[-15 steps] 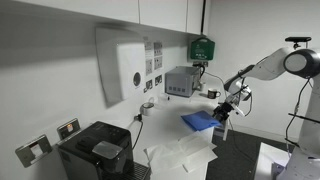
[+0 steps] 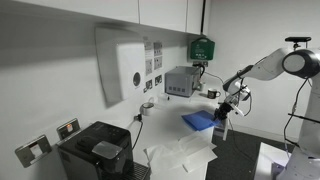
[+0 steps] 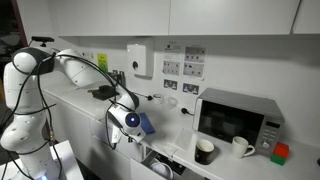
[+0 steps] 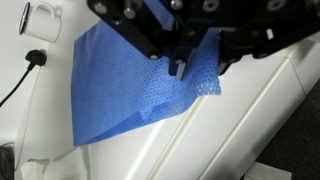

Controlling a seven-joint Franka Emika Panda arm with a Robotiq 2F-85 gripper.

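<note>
A blue cloth (image 2: 197, 120) lies on the white counter near its front edge, and it fills the middle of the wrist view as a dimpled blue sheet (image 4: 125, 85). My gripper is right over the cloth's edge part, its fingertips apart with blue showing between and behind them. Whether the fingers touch the fabric is hard to tell. In exterior view 2 the arm's white wrist hides most of the gripper, while part of the cloth (image 3: 147, 122) shows behind it.
White sheets (image 2: 180, 155) lie on the counter beside the cloth. A black coffee machine (image 2: 95, 150), a microwave (image 3: 238, 125), a black mug (image 3: 204, 151) and a white mug (image 3: 242, 147) stand around. An open drawer (image 3: 160, 168) sits below the counter edge.
The arm and gripper have stayed almost in place at the cloth's edge. No clear shift of the cloth shows.
</note>
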